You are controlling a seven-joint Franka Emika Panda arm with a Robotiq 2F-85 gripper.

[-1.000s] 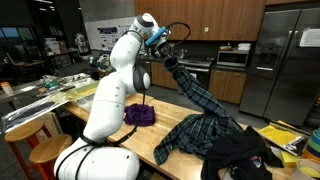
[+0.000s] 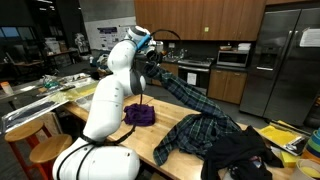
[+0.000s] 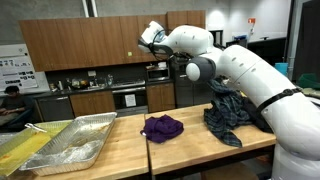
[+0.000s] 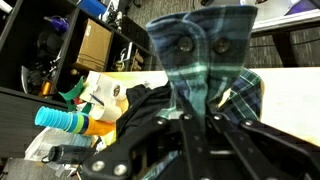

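Observation:
A dark green and blue plaid shirt [image 2: 190, 95] hangs stretched from my raised gripper [image 2: 153, 67] down to the table. Its lower part [image 2: 188, 137] lies spread and crumpled on the wood. In the wrist view the gripper is shut on a bunched piece of the plaid cloth [image 4: 203, 55], on which a few dark buttons show. The cloth partly covers the fingers. From the other side, the shirt [image 3: 228, 112] drapes onto the table to the right, and the arm hides part of it.
Beside the shirt lies a black garment [image 2: 238, 150]; a purple cloth [image 3: 163, 128] sits apart on the table [image 3: 185, 150]. A metal tray [image 3: 75, 142] stands at the left. Cups [image 4: 60, 121] and other items crowd one edge.
My gripper has moved left and downward in exterior view 1, drawing the top of the shirt with it. The spread cloth on the table looks almost unchanged.

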